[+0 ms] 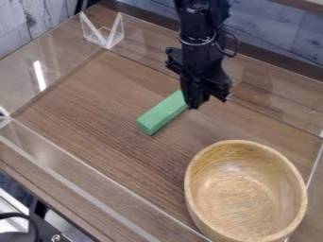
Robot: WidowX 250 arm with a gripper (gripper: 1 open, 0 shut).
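My black gripper (195, 91) hangs in the upper middle of the camera view, pointing down, just over the far right end of a green block (161, 114) that lies diagonally on the wooden board. Whether its fingers are open or shut is hard to make out against the dark body.
A large tan bowl (245, 218) fills the lower right. The board (82, 123) is bare at left. Clear plastic brackets stand at the upper-left and left edges, and a black cable lies at the lower-left corner.
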